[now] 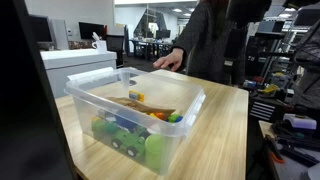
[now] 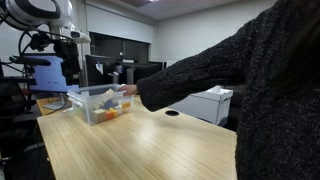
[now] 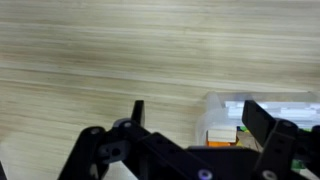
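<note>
A clear plastic box point(image 1: 150, 112) sits on the wooden table, holding several colourful toy pieces, among them a green and blue one point(image 1: 128, 142) low at the front. Across its top lies a brown, elongated item point(image 1: 138, 104). My gripper is open, its two dark fingers far apart with nothing between them. Below it in the wrist view is bare table, and the box's corner point(image 3: 215, 112) shows at the lower right, partly hidden by the right finger. In the second exterior view the arm stands at the left, beside the box point(image 2: 102, 104).
A person in a dark knitted sleeve point(image 2: 200, 76) reaches across the table, hand point(image 1: 170, 60) just behind the box. Much of the wooden tabletop point(image 2: 150, 150) is clear. Office chairs and desks stand in the background.
</note>
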